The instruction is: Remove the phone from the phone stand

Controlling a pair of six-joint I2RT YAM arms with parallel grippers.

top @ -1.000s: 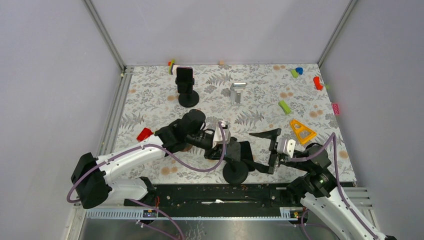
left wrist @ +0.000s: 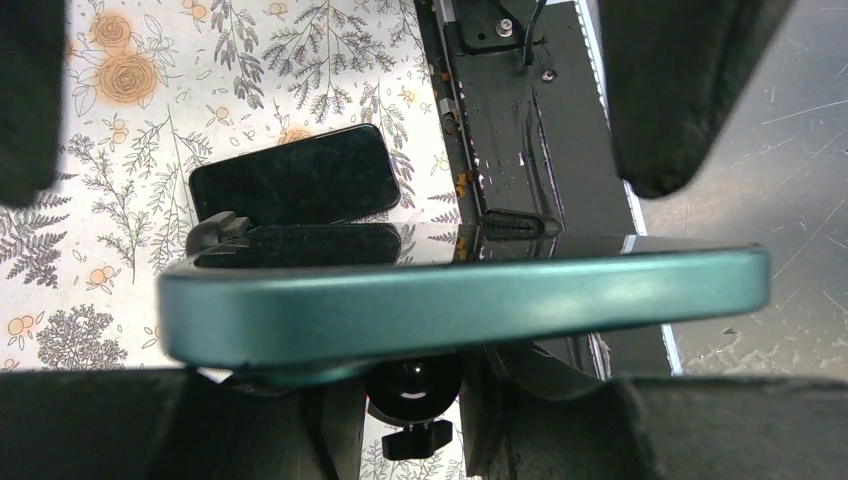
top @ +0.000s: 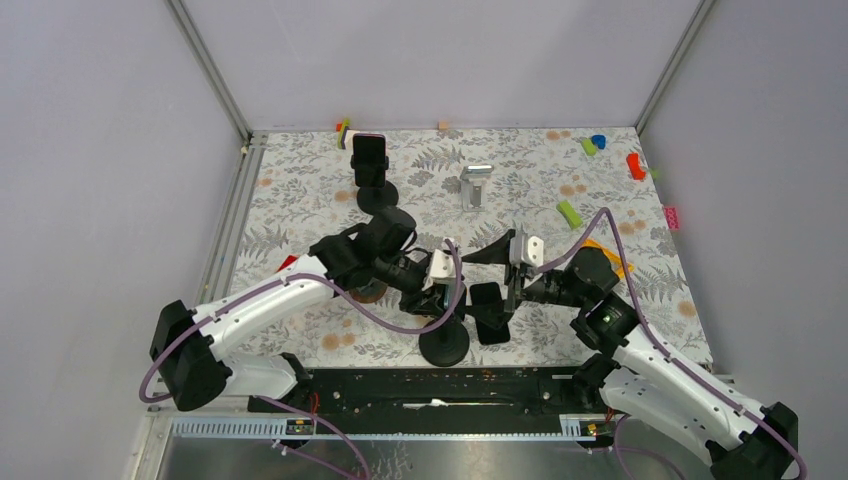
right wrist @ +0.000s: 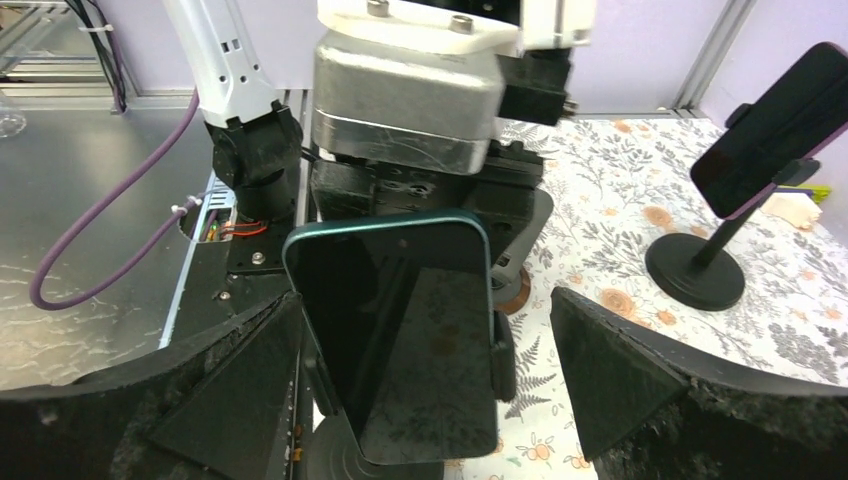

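A dark phone with a teal edge [left wrist: 470,300] sits in the clamp of a black phone stand, whose round base [top: 444,343] is near the table's front edge. Behind the phone, my left gripper is shut on the phone stand; its exact grip is partly hidden. My right gripper faces the phone screen [right wrist: 400,330] with its fingers wide apart, one finger to each side of the phone. Bare space shows between the phone's sides and those fingers [right wrist: 640,390].
A second phone [top: 490,318] lies flat beside the stand. Farther back, another phone [top: 369,158] rests in its own stand [top: 377,197]. A silver stand [top: 476,187] and several small coloured pieces are scattered toward the back and right.
From the right, my right gripper has moved left until its fingers flank the phone. The held stand has shifted left with my left gripper, uncovering more of the flat phone.
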